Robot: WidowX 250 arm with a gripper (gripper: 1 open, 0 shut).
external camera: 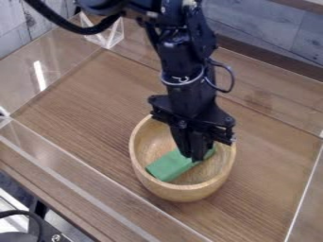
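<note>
A round light-wood bowl (154, 185) sits on the table in the middle of the camera view. A green rectangular block (169, 166) lies inside it. My black gripper (195, 151) reaches down from above to the back right part of the bowl, at the block's upper end. The arm hides that end of the block and part of the bowl's rim, and I cannot tell whether the fingers are open or shut.
The wooden table (76, 104) is clear to the left and right of the bowl. A wall of grey planks runs behind it. A dark cable lies at the bottom left corner.
</note>
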